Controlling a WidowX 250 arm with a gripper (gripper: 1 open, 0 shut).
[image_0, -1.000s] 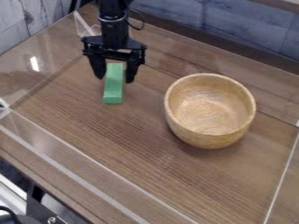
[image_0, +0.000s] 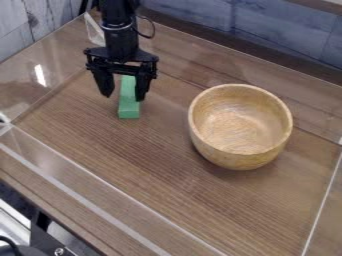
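A green block (image_0: 130, 104) lies upright along the table at the upper left. The black gripper (image_0: 123, 78) hangs from the top over it, its fingers on either side around the block's far part, apparently apart; whether they touch it is unclear.
A large tan wooden bowl (image_0: 239, 125) stands to the right of the block. The rest of the wooden table (image_0: 160, 200) is clear, with grey walls at the back and left edges.
The gripper has moved slightly to the left over the block. The block looks about where it was.
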